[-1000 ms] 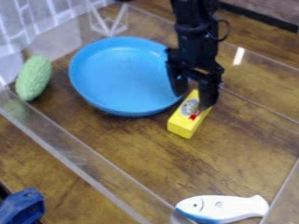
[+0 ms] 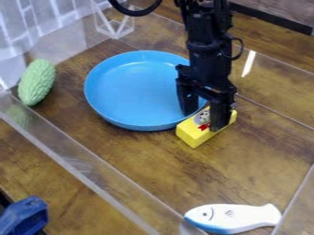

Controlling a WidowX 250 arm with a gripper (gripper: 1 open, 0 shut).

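My black gripper (image 2: 204,103) is down over a yellow box (image 2: 193,135) with a round printed label, its fingers around the box's upper part; whether they grip it is hard to tell. A blue plate (image 2: 120,92) lies just left of the box, partly behind the arm.
A green corn-like toy (image 2: 37,83) lies at the left, a white fish-shaped object (image 2: 233,218) at the bottom right, and a blue object (image 2: 22,217) in the lower left corner. Clear plastic walls edge the wooden area. The floor below the box is clear.
The gripper has come lower onto the yellow box, hiding more of its upper part. The other objects have stayed in place, except the blue plate, which has shifted a little to the right and toward the front.
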